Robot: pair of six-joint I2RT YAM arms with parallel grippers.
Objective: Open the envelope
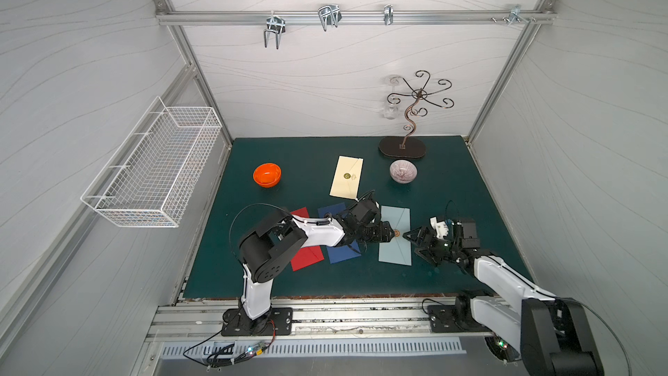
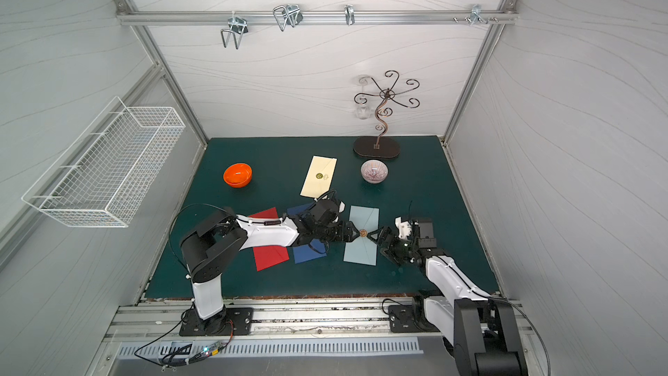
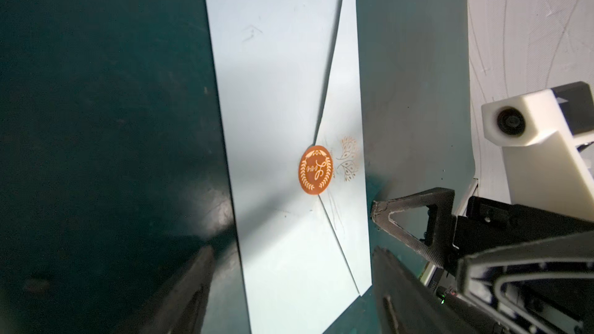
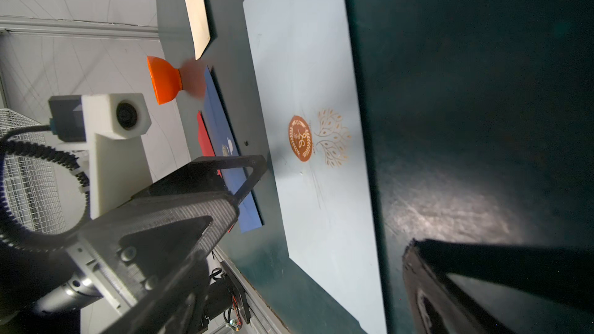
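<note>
A pale blue envelope [image 1: 394, 254] lies flat on the dark green table, its flap down under a round orange-brown seal [image 3: 315, 170]. In the left wrist view my left gripper has its fingers spread with the envelope and the table beyond them. From above, it reaches over the envelope's left side. My right gripper stands open by the right edge, and its fingers lie to either side of the envelope in the right wrist view. Neither gripper has anything between its fingers.
Left of the envelope, a blue envelope [image 1: 342, 254] and a red envelope [image 1: 306, 257] lie partly under my left arm. Further back are a cream envelope [image 1: 346, 184], an orange bowl [image 1: 267, 174], a pinkish glass bowl [image 1: 403, 171] and a metal stand [image 1: 402, 147].
</note>
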